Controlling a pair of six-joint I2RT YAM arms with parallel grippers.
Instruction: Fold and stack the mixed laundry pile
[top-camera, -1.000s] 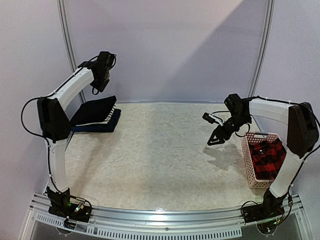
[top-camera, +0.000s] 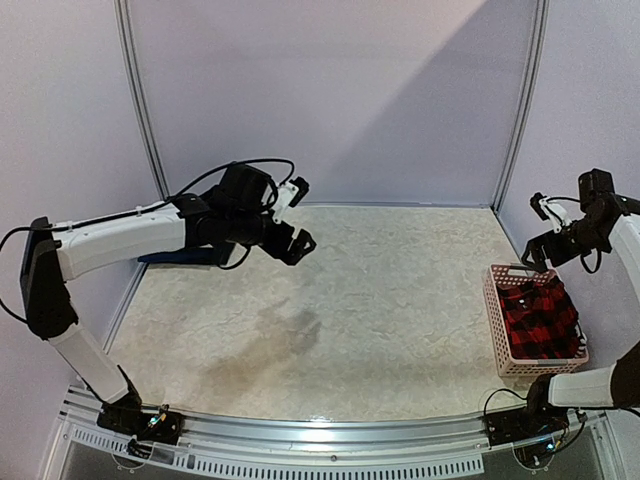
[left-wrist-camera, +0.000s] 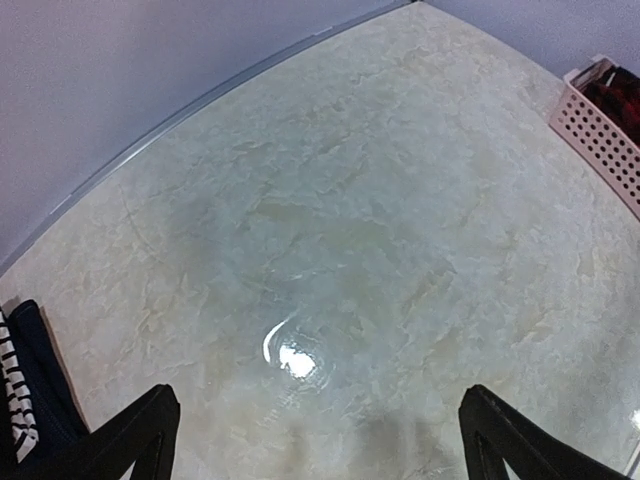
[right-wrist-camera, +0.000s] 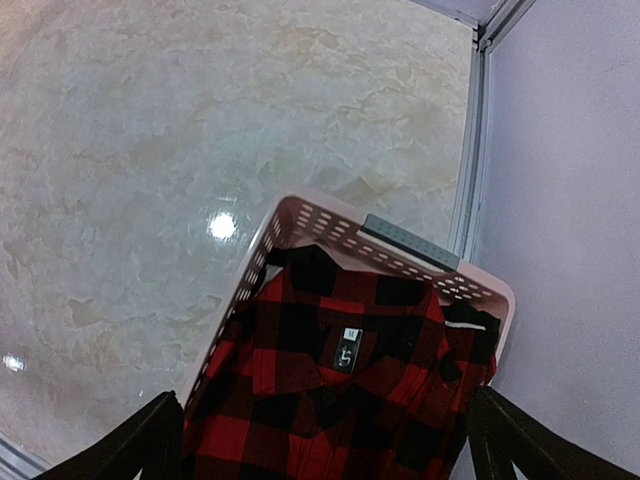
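Note:
A red and black plaid garment (right-wrist-camera: 300, 400), with a collar and a small label, lies crumpled in the pink basket (right-wrist-camera: 340, 217) at the right. My right gripper (top-camera: 542, 228) hangs open over the basket's far end, apart from the cloth. Above the left-middle of the table, my left gripper (top-camera: 306, 218) is open with nothing between its fingers. Behind that arm, at the back left, sits a stack of folded clothes (top-camera: 185, 257), mostly hidden in the top view. Its dark navy and striped edge (left-wrist-camera: 38, 370) shows at the left of the left wrist view.
The marbled table (top-camera: 400, 310) is bare across its middle and front. Walls close in the back and both sides, with the right wall (right-wrist-camera: 570, 230) right beside the basket. A metal rail (top-camera: 320, 432) runs along the front.
My left arm has swung right and lower from above the folded stack, now covering much of it. The right arm has moved right from the open table to over the basket. The plaid garment stays put.

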